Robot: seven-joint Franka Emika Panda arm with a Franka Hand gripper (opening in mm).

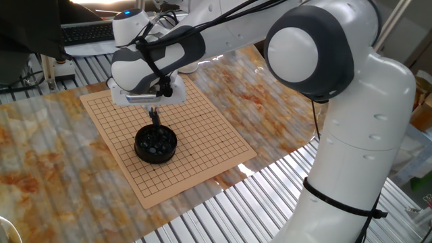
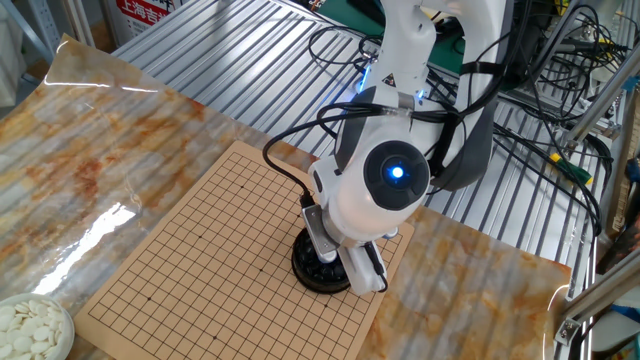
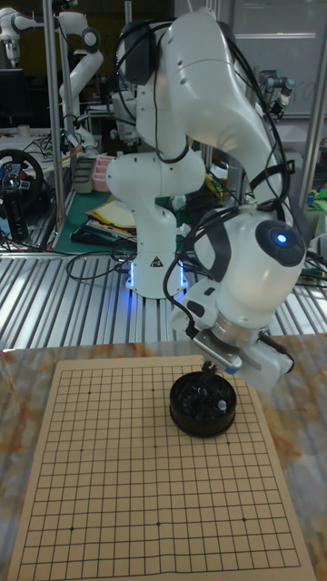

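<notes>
A round black bowl [image 1: 155, 154] filled with dark glossy stones stands on the tan grid board [image 1: 111, 128]. My gripper [image 1: 156, 123] points down at the bowl, its dark fingertips by the far rim in the first exterior view. From the front, the gripper [image 3: 209, 374] hangs over the bowl [image 3: 203, 423] at its back right part, with the fingertips close to the stones. The fingers appear close together, but whether anything is between them is too small to tell. In the second exterior view the hand covers much of the bowl [image 2: 312, 277].
A white bowl of white stones [image 2: 34, 328] sits beyond the board's corner in the second exterior view. The rest of the board [image 3: 106, 465] is bare. Marbled covering [image 1: 47, 169] surrounds it, with a ribbed metal surface [image 1: 223, 219] along the robot's side.
</notes>
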